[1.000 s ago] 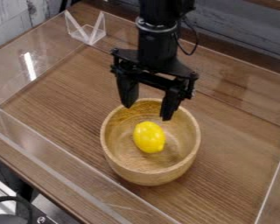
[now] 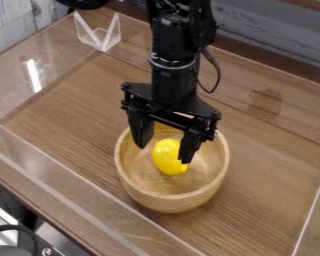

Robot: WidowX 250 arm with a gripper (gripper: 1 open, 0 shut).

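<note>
A wooden bowl [image 2: 147, 185] sits on the wooden table, with a yellow object [image 2: 170, 157], oval and smooth, in it. The black gripper [image 2: 164, 140] hangs from the top of the view over the bowl, its two fingers open and pointing down on either side above the yellow object, whose upper part is partly hidden.
A small clear plastic piece [image 2: 99, 30] stands at the back left. The wooden table [image 2: 56, 110] is clear to the left and right of the bowl. A black cable shows at the bottom left corner, beyond the table's edge.
The gripper has moved down and toward the camera, lower over the bowl and closer around the yellow object. The bowl and yellow object look unmoved.
</note>
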